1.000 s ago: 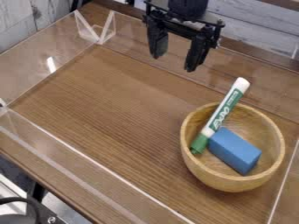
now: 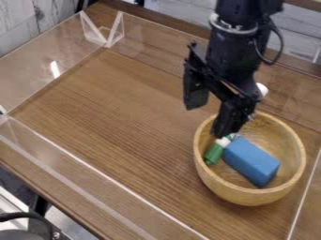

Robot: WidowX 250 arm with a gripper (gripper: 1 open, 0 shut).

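Observation:
My black gripper [image 2: 223,109] hangs over the back of a tan bowl [image 2: 213,191] at the right, its fingers apart and open. The bowl holds a blue block [image 2: 251,160] and a green-and-white tube [image 2: 219,148]. The tube is largely hidden behind the gripper, with its white upper end showing at the right.
A wide wooden surface [image 2: 100,112] fills the left and middle and is mostly clear. Clear walls edge it at the left and back. A small clear plastic item [image 2: 100,30] stands near the back left.
The gripper has moved forward and down from the back of the table to over the bowl, now covering much of the tube. The bowl and block stay in place.

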